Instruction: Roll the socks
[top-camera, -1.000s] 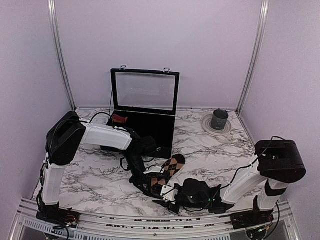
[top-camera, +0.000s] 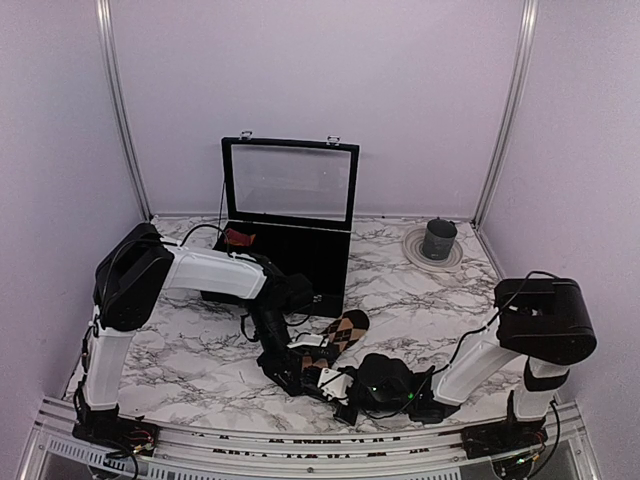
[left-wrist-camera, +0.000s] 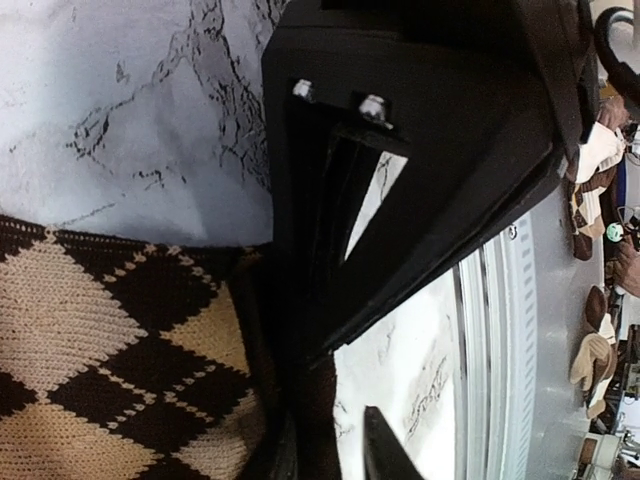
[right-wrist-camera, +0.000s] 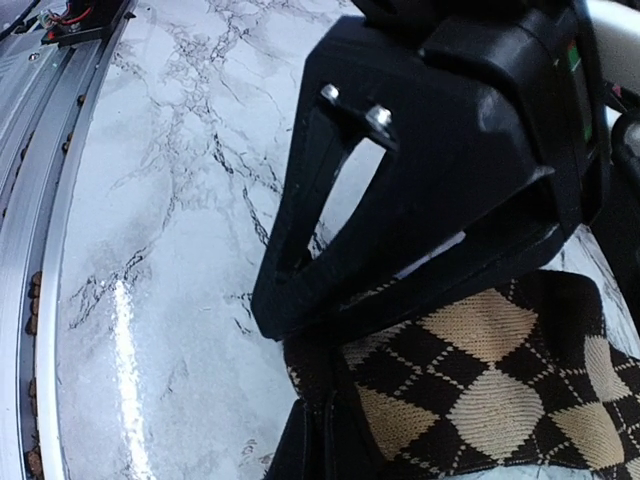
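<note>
A brown and tan argyle sock (top-camera: 347, 330) lies on the marbled table, its near end partly hidden by my two grippers. My left gripper (top-camera: 290, 376) is at the left side of that end. In the left wrist view its finger (left-wrist-camera: 305, 300) presses by the dark edge of the sock (left-wrist-camera: 110, 350); how far its fingers stand apart is hard to see. From the right, my right gripper (top-camera: 325, 388) reaches the same end. The right wrist view has it shut, dark sock fabric (right-wrist-camera: 312, 365) running between its fingertips, the patterned part (right-wrist-camera: 490, 400) spread out beyond.
Behind the left arm stands an open black case (top-camera: 290, 265) with a clear raised lid (top-camera: 290, 180) and something red inside. A grey cup (top-camera: 439, 240) sits on a round coaster (top-camera: 413, 252) at the back right. The table's metal front rail (top-camera: 310, 455) runs close to both grippers.
My right gripper has moved slightly away from the front rail, over the sock's near end, and its arm has shifted left. The left arm has hardly moved.
</note>
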